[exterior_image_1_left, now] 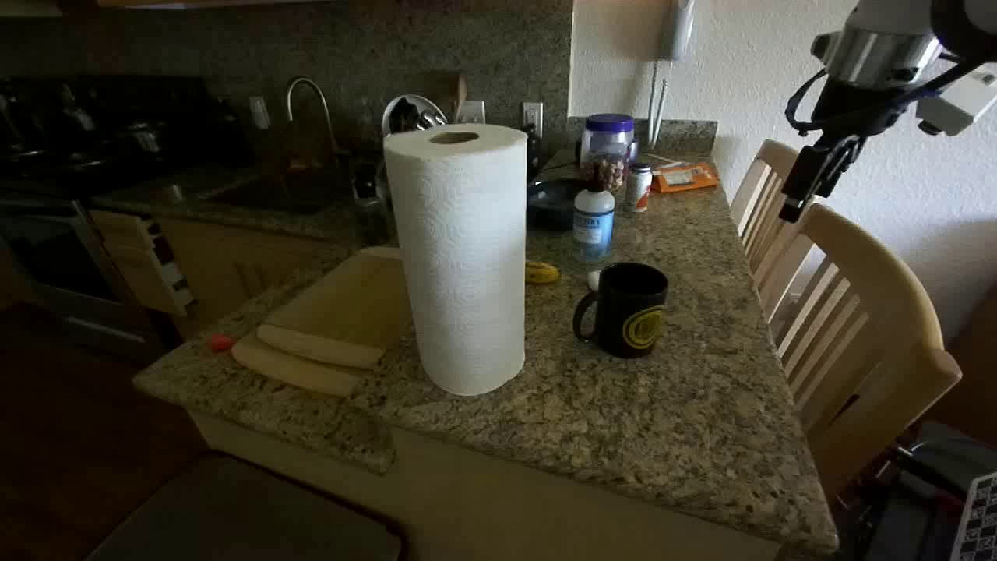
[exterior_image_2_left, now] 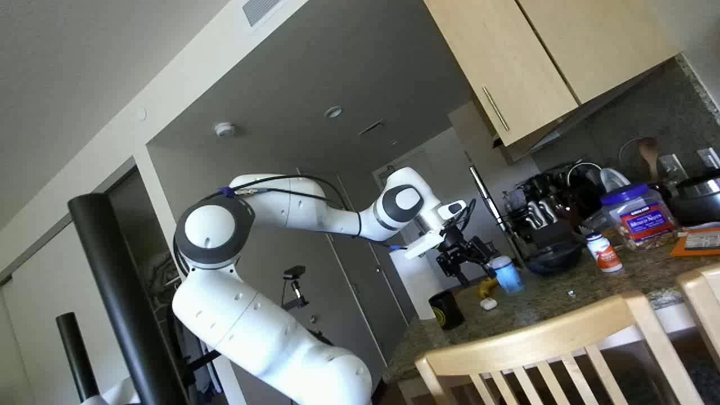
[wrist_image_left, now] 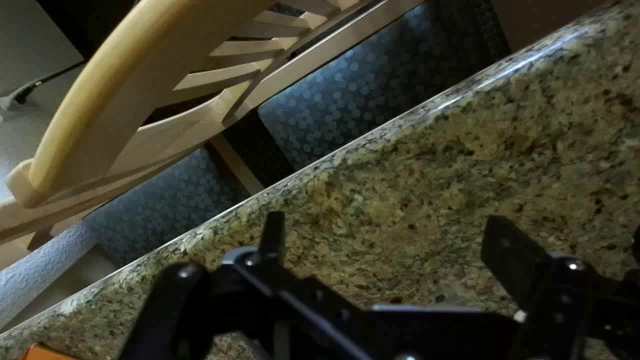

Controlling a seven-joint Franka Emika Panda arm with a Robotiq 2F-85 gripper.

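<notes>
My gripper is open in the wrist view, its two dark fingers wide apart and only granite counter [wrist_image_left: 420,174] visible below the gap. In exterior view 1 the gripper [exterior_image_1_left: 794,206] hangs at the upper right, in front of the chair backs. A black mug [exterior_image_1_left: 632,310] with a yellow emblem stands upright on the counter, its handle to the left. Left of it rises a tall white paper towel roll [exterior_image_1_left: 463,266]. Behind the mug are a blue-labelled bottle [exterior_image_1_left: 593,224] and a yellow banana [exterior_image_1_left: 541,272], partly hidden by the roll.
A purple-lidded jar [exterior_image_1_left: 607,149], a small white-and-red bottle [exterior_image_1_left: 638,187], a dark pan [exterior_image_1_left: 553,202] and an orange packet [exterior_image_1_left: 685,178] occupy the far counter. Cutting boards [exterior_image_1_left: 327,313] lie left. Wooden chairs [exterior_image_1_left: 850,327] line the right edge. The counter's front right is clear.
</notes>
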